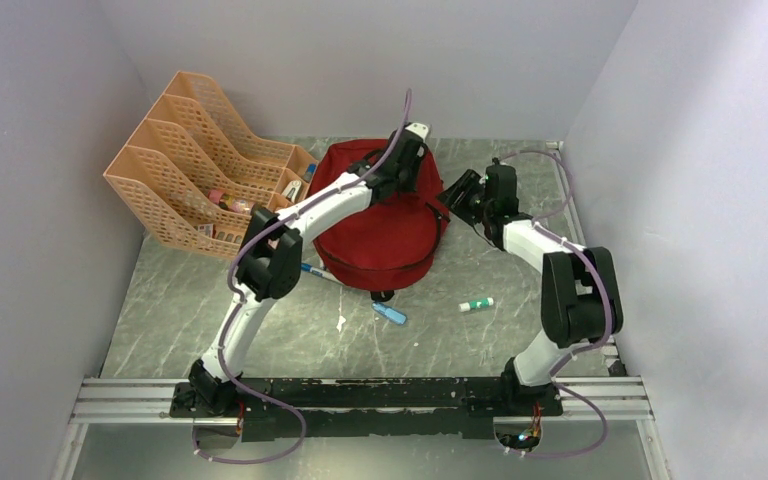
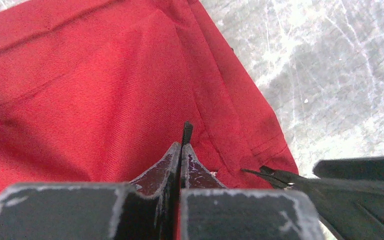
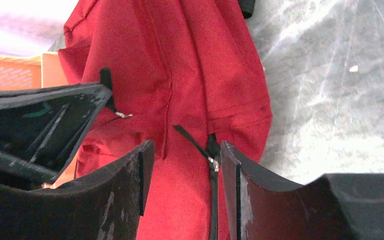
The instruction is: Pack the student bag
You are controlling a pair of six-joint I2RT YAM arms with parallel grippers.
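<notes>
The red bag (image 1: pixel 380 240) lies on the table. My left gripper is over the bag's far part, shut on a black zipper pull (image 2: pixel 187 131) whose end stands up past the fingertips. In the right wrist view that pull (image 3: pixel 106 82) shows by the left gripper's tip. My right gripper is open over the bag's right edge, nothing gripped. A second black zipper pull (image 3: pixel 192 140) on the bag appears between its fingers, apart from them as far as shows. A blue item (image 1: pixel 390 313) and a green-and-white tube (image 1: pixel 477 304) lie in front of the bag.
An orange organizer (image 1: pixel 175 150) holding several small items stands left of the bag. A blue-and-white marker (image 1: pixel 320 272) lies at the bag's front left edge. The table's right side (image 1: pixel 500 270) has free room.
</notes>
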